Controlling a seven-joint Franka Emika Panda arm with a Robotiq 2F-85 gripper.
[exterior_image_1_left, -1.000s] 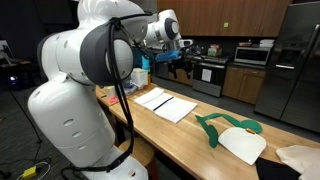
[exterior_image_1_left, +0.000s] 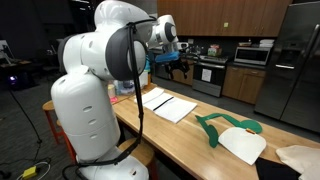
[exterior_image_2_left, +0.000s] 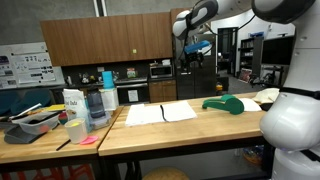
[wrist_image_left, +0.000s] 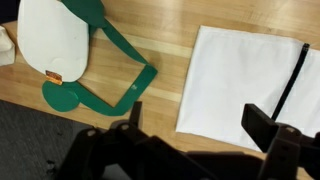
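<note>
My gripper (exterior_image_1_left: 180, 70) is held high above the table, clear of everything on it. In the wrist view its dark fingers (wrist_image_left: 262, 130) stand wide apart, with nothing between them. Below lies a white cloth (wrist_image_left: 225, 85) with a thin black strip (wrist_image_left: 291, 84) across it. Left of the cloth is a white rounded piece (wrist_image_left: 50, 38), with green straps (wrist_image_left: 127, 93) spreading beside it and a small orange label (wrist_image_left: 54, 76) on its edge. The same white piece (exterior_image_1_left: 242, 143) and green straps (exterior_image_1_left: 210, 131) lie on the table's right half in exterior view 1.
A black cloth (exterior_image_1_left: 276, 170) and another pale cloth (exterior_image_1_left: 300, 156) lie at the near right. In exterior view 2, a blue-topped container (exterior_image_2_left: 108, 80), a grey bin (exterior_image_2_left: 38, 122) and other items crowd the left side. Bare wood shows at the table's front.
The arm's upper links stand slightly differently from before, while the gripper stays high in about the same place. Nothing on the table has visibly moved.
</note>
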